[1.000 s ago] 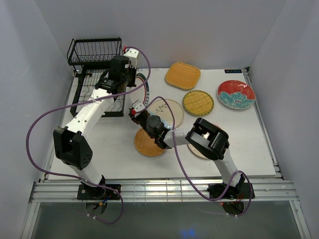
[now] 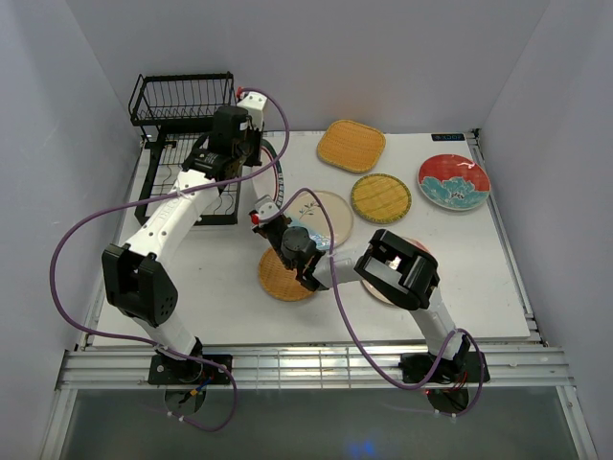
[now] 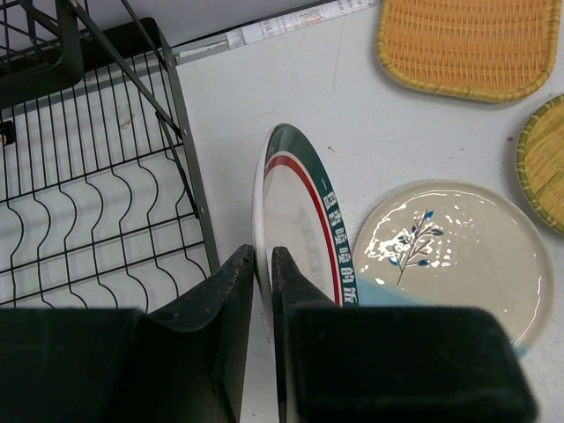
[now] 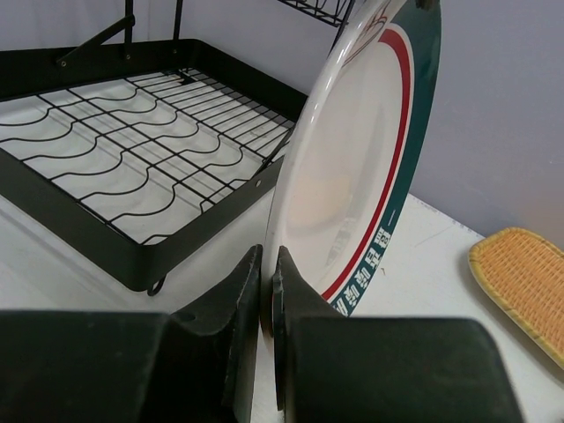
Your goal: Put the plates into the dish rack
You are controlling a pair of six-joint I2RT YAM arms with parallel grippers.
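A white plate [image 3: 300,220] with a red ring and green rim stands nearly on edge beside the black dish rack [image 2: 230,216], raised between both grippers. My right gripper is shut on its rim; the plate [image 4: 344,167] rises above the fingers. My left gripper has its fingertips on either side of the plate's rim from the other end; whether it grips firmly is hard to tell. A beige plate with a blue sprig [image 3: 467,264] lies on the table, and a red-and-teal plate [image 2: 454,181] at the right.
The rack's upper tier [image 2: 182,96] is at the back left. Woven mats [image 2: 351,144] lie at the back centre, another round mat [image 2: 284,283] in front. A further plate is partly hidden under my right arm. The front right table is fairly clear.
The plate and both grippers have barely moved.
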